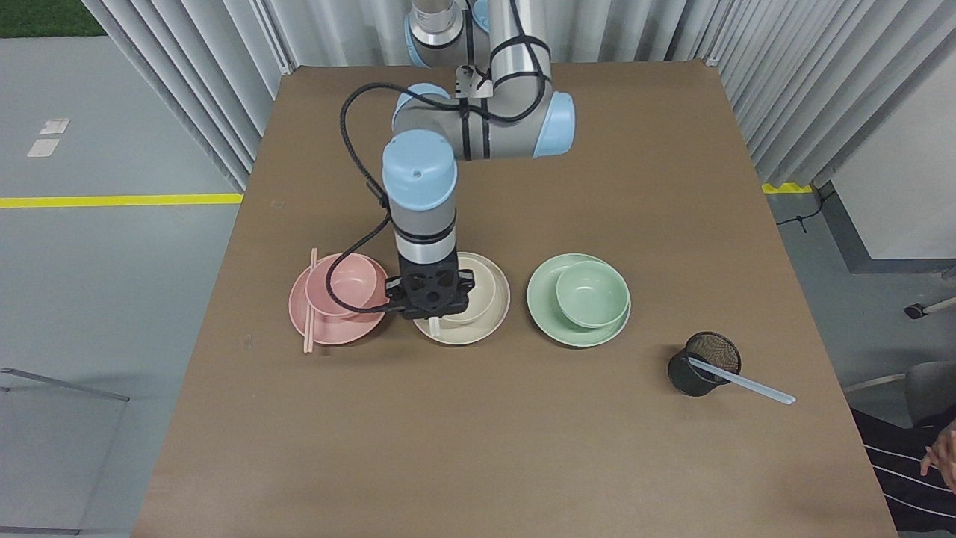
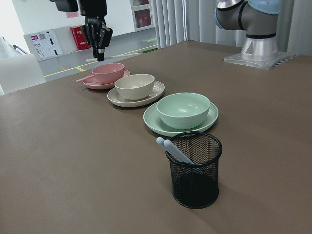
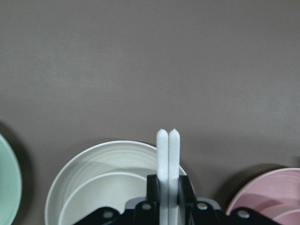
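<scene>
My gripper [image 2: 100,51] is shut on a pair of white chopsticks [image 3: 173,164], held level above the cream plate [image 2: 119,100] and its cream bowl [image 2: 134,87]. Left of these in the front view is a pink bowl [image 1: 346,274] on a pink plate [image 1: 338,331], with pink chopsticks [image 1: 309,320] along its left side. To the right sit a green bowl [image 1: 592,294] and green plate [image 1: 553,319]. A black mesh cup [image 2: 195,185] stands farther right, holding pale blue-grey chopsticks [image 1: 753,382] that lean out.
The near half of the brown table [image 1: 484,448] is clear. The robot's base [image 2: 258,58] is mounted at the back edge. A person's hand [image 1: 941,453] shows beyond the table's right side.
</scene>
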